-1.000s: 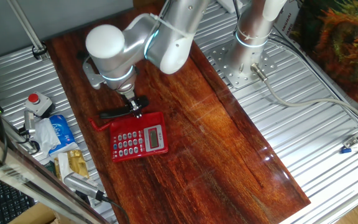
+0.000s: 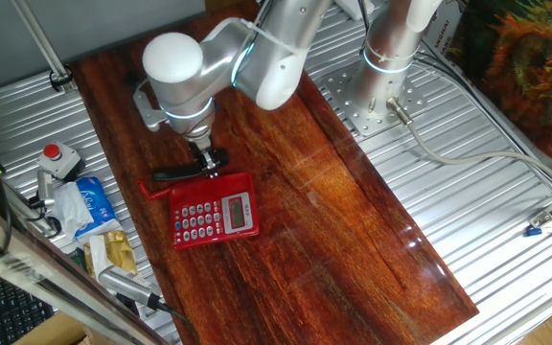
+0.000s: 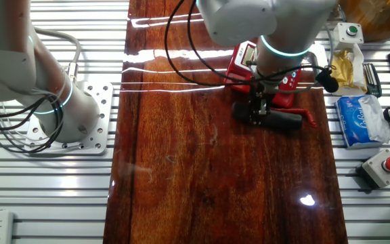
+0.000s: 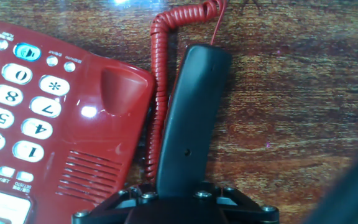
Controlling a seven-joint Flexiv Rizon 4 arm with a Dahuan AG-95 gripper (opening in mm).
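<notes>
A red desk phone [image 2: 215, 211] with white keys and a small display lies on the wooden table. Its black handset [image 4: 194, 118] is off the base, alongside the edge with the cradle recess. My gripper is at the handset's near part, its fingers close against both sides, shut on it. From exterior view 2 the handset [image 3: 282, 120] shows as a dark bar under the wrist, beside the base [image 3: 286, 85]. A coiled red cord [image 4: 159, 81] runs between base and handset. Whether the handset touches the table cannot be told.
A blue-and-white tissue pack [image 2: 94, 205] and a box with a red button [image 2: 58, 161] stand beyond the table's left side. The wooden table [image 2: 353, 249] is clear to the right of the phone.
The arm's wrist has shifted slightly right and up in exterior view 1, and the handset's angle has changed a little with it. The phone base stays put.
</notes>
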